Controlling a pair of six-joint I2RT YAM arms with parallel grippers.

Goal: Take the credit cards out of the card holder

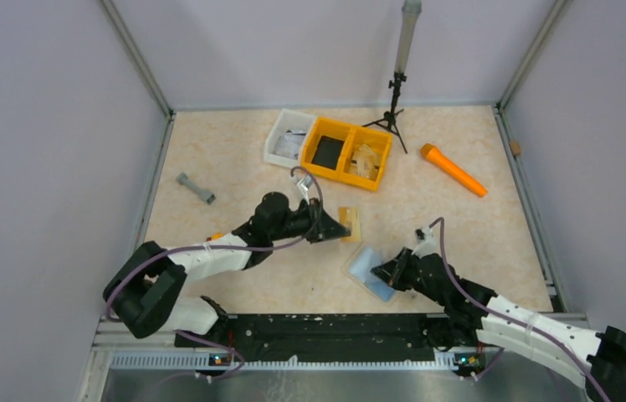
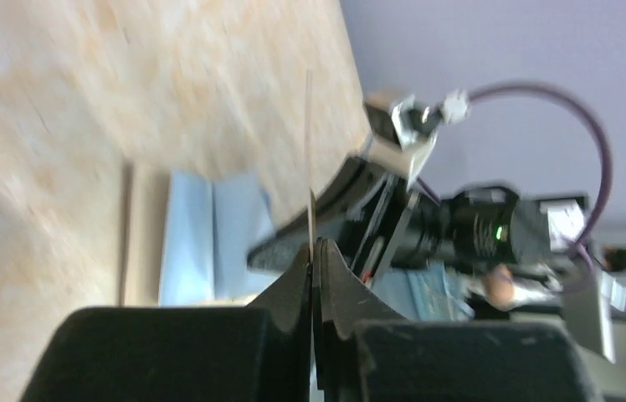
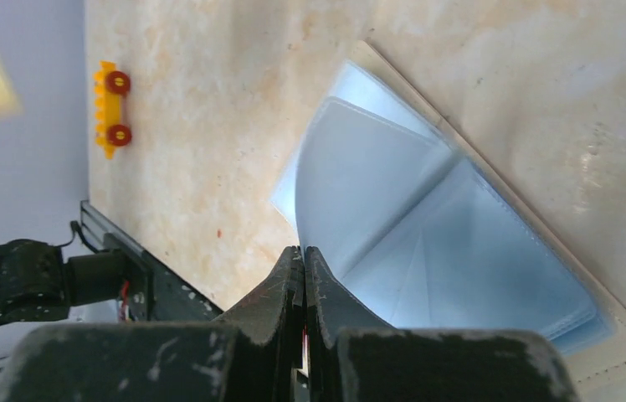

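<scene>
A gold card (image 1: 353,219) is pinched by my left gripper (image 1: 346,232), clear of the holder. In the left wrist view the card (image 2: 310,197) shows edge-on as a thin strip rising from the fingertips. It appears as a yellow blur at the top left of the right wrist view. The card holder (image 1: 368,266), beige outside with pale blue sleeves, lies spread at the front middle of the table. My right gripper is shut on the edge of one blue sleeve (image 3: 360,167). Whether other cards sit inside the sleeves cannot be seen.
At the back stand a white bin (image 1: 273,149) and a two-part yellow bin (image 1: 347,178) with cards in its right compartment. An orange microphone (image 1: 454,170) lies right, a grey tool (image 1: 195,188) left. A toy car (image 3: 110,109) rests at the left. Open table surrounds the holder.
</scene>
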